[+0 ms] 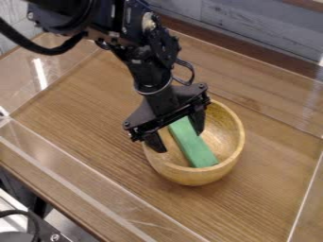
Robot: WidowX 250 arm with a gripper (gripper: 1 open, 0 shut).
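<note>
A light wooden bowl (212,166) stands on the wooden table in the middle right of the view, with a green rectangular block (194,145) lying inside it. My black gripper (175,127) is over the bowl's upper left part, at the upper end of the green block, and hides some of the bowl. Its fingers look spread, with the upper end of the green block between them.
The wooden table (72,118) is bare to the left and right of the bowl. A pale grey wall runs along the back. Cables show at the lower left edge.
</note>
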